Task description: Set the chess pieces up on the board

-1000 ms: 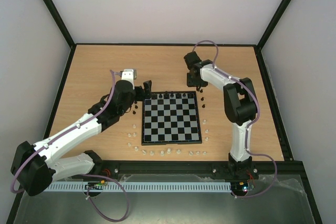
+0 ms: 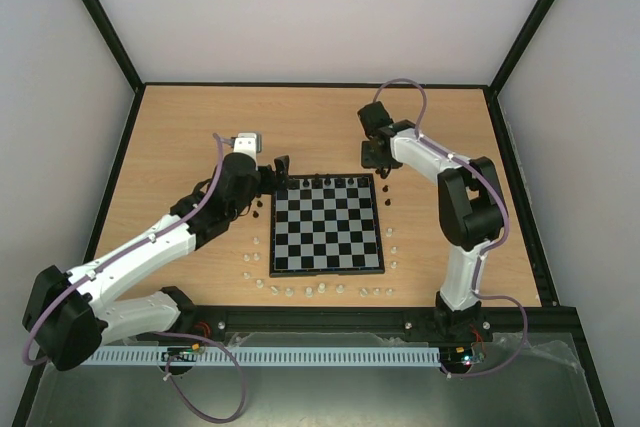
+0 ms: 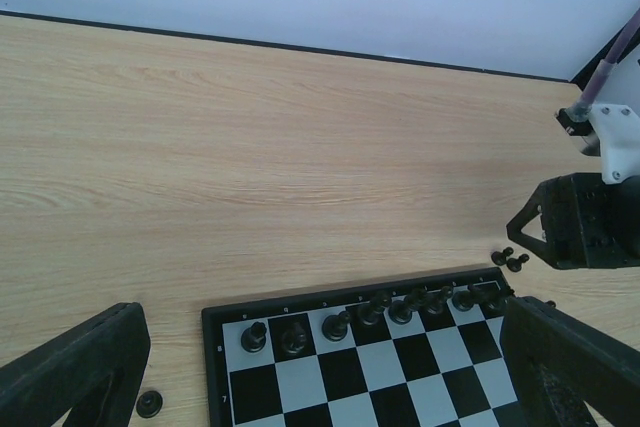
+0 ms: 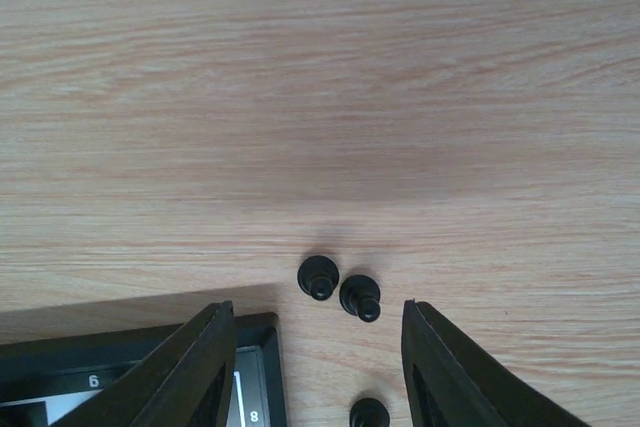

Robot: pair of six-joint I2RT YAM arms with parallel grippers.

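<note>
The chessboard (image 2: 326, 224) lies mid-table, several black pieces (image 3: 335, 325) standing along its far row. My left gripper (image 2: 282, 172) is open over the board's far-left corner, nothing between its fingers. My right gripper (image 2: 380, 167) hovers beyond the far-right corner, fingers apart; in the right wrist view two small black pieces (image 4: 360, 297) stand just beyond and between the fingertips, with another piece (image 4: 369, 413) lower down. White pieces (image 2: 340, 289) lie scattered around the board's near and side edges.
The table (image 2: 200, 117) is clear behind the board. A loose dark piece (image 3: 149, 403) lies left of the board. Walls enclose the table at back and sides.
My right arm has shifted slightly to the right in the top view. The left arm has not visibly moved.
</note>
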